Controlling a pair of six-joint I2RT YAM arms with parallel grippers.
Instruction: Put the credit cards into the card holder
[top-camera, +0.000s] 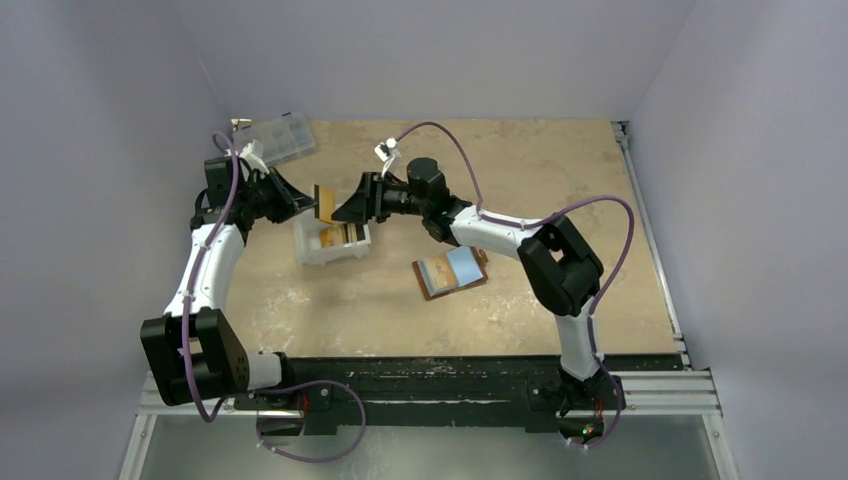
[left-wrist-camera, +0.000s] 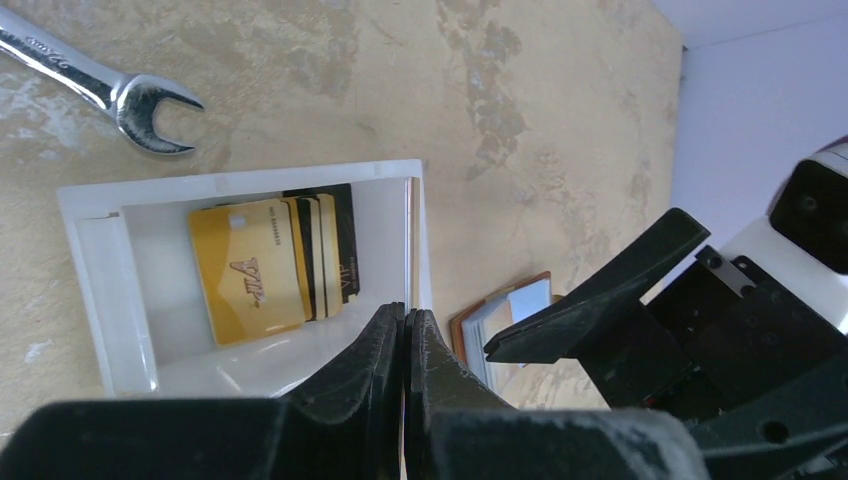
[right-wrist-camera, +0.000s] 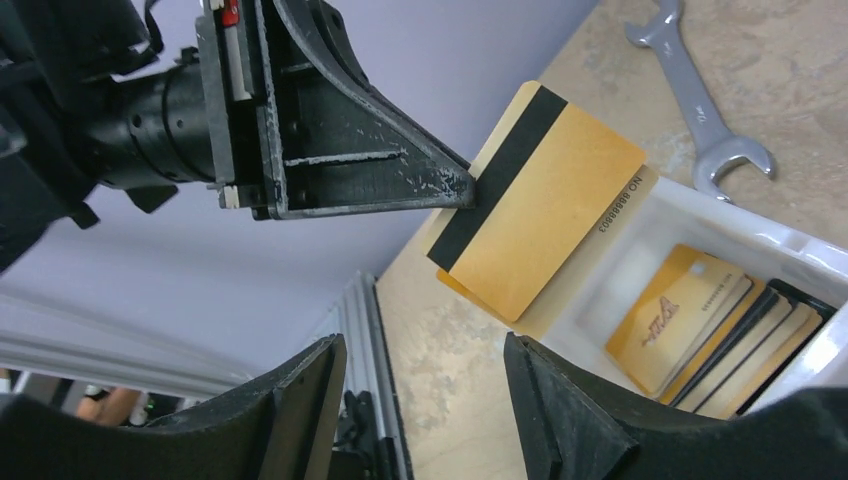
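My left gripper (top-camera: 313, 205) is shut on a gold card (right-wrist-camera: 545, 200) with a black stripe, held on edge above the white box (top-camera: 309, 250). A second gold edge shows behind that card in the right wrist view. Across from it, my right gripper (top-camera: 340, 212) has its fingers (right-wrist-camera: 315, 400) parted, with nothing gripped between them. More gold and black cards (left-wrist-camera: 265, 265) lie overlapping inside the box. On the table to the right is the brown card holder (top-camera: 428, 291), with a gold card (top-camera: 438, 272) and a light blue panel showing in it.
A metal wrench (left-wrist-camera: 95, 85) lies beside the box. At the back left stands a clear plastic case (top-camera: 277, 136). The right half of the table is otherwise bare.
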